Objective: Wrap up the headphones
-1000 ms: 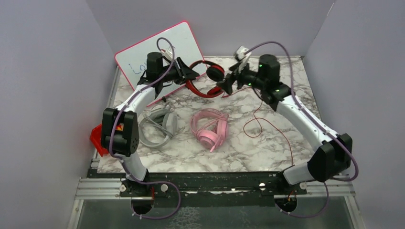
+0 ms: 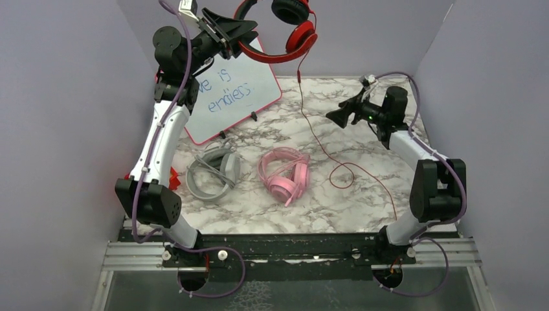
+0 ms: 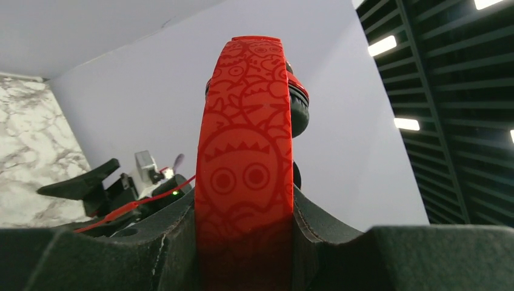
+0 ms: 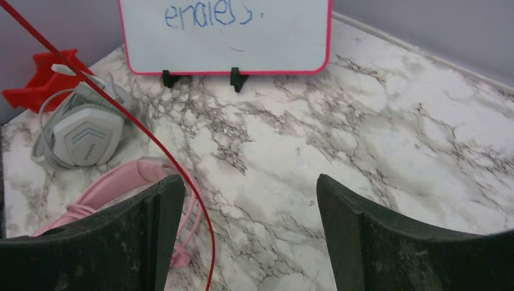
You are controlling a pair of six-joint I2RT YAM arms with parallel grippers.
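Observation:
Red-and-black headphones point(image 2: 272, 55) hang high at the top centre of the top view, my left gripper point(image 2: 243, 40) shut on their band; the patterned red band point(image 3: 242, 157) fills the left wrist view's middle. Their thin red cable point(image 2: 309, 123) drops to the marble table and loops loosely at centre right. My right gripper point(image 2: 341, 114) is open above the table at the right, nothing between its fingers, with the cable crossing the left side of its wrist view.
Wrapped grey headphones point(image 2: 197, 181) and wrapped pink headphones point(image 2: 294, 184) lie on the table. A whiteboard point(image 2: 233, 107) stands at back left, near a red container point(image 4: 36, 91). The table's right part is mostly clear.
My left gripper has lifted the headphones up and toward the back, drawing the cable up. My right gripper has withdrawn to the right, away from the headphones.

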